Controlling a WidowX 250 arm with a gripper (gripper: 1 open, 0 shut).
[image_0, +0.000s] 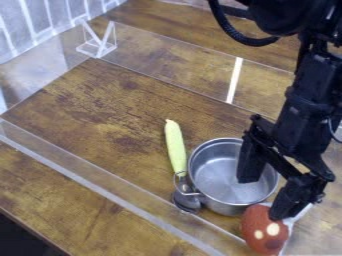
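Note:
The black gripper (278, 172) stands open above the right side of a silver metal pot (222, 182) at lower right. A red round object (266, 236) with white specks lies beside the pot, at the near right, below the gripper. A pale green-yellow long object (175, 148) lies left of the pot. A spoon-like metal utensil (187, 200) lies at the pot's left side.
The wooden table (80, 120) is clear on the left and middle. Transparent low walls border the work area. A white rack (98, 42) stands at the back left.

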